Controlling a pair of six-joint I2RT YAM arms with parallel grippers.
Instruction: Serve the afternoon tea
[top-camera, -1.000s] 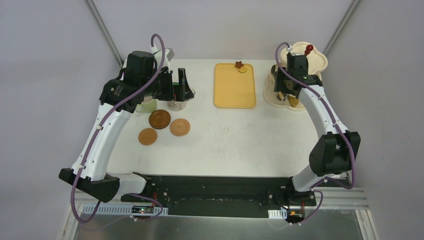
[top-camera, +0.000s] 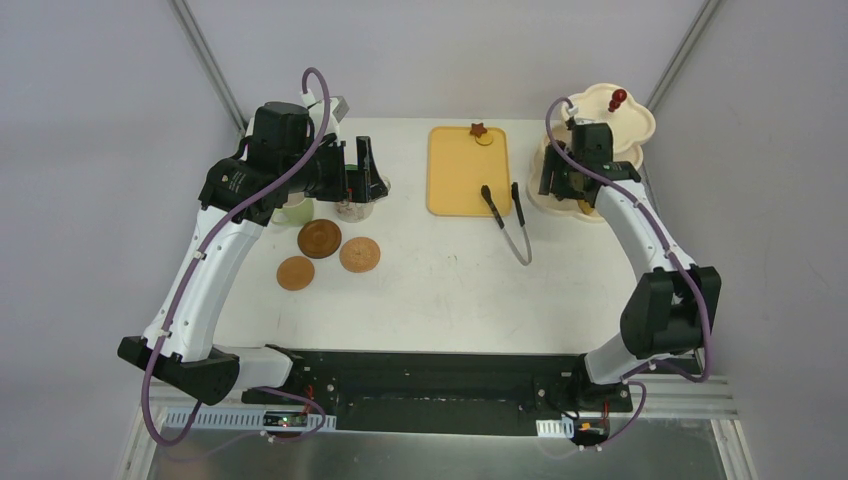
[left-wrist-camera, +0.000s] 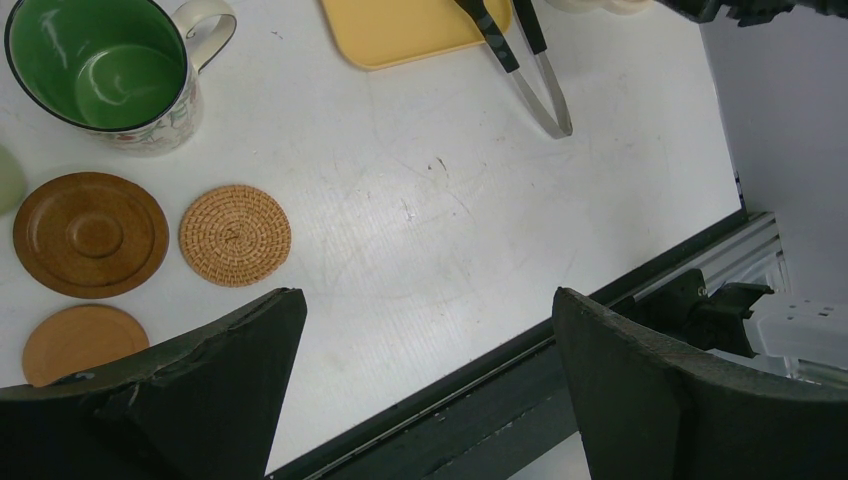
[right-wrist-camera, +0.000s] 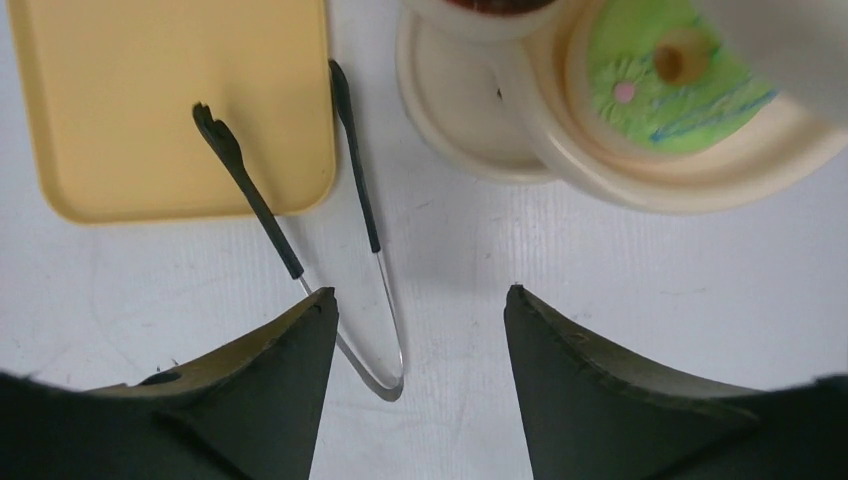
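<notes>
A pair of tongs (top-camera: 511, 228) with black handles and a metal bend is apart from my right gripper, one handle over the corner of the yellow tray (top-camera: 467, 185). My right gripper is open, its fingers apart with nothing held, at the tiered cream stand (top-camera: 630, 125). A green-topped donut (right-wrist-camera: 650, 100) sits on that stand in the right wrist view. My left gripper stands open and empty. Beneath the left arm is a floral mug (left-wrist-camera: 105, 70) with a green inside.
A dark brown coaster (top-camera: 319, 239), a woven coaster (top-camera: 360, 254) and a tan coaster (top-camera: 295, 273) lie at left, near a pale green cup (top-camera: 296, 211). Two small items, including a brown star (top-camera: 478, 129), are on the tray. The table's middle front is clear.
The tongs were not lying on the table about a second ago; now they lie left of my right gripper, away from it with handles spread. The right gripper moved slightly left. The left arm is still.
</notes>
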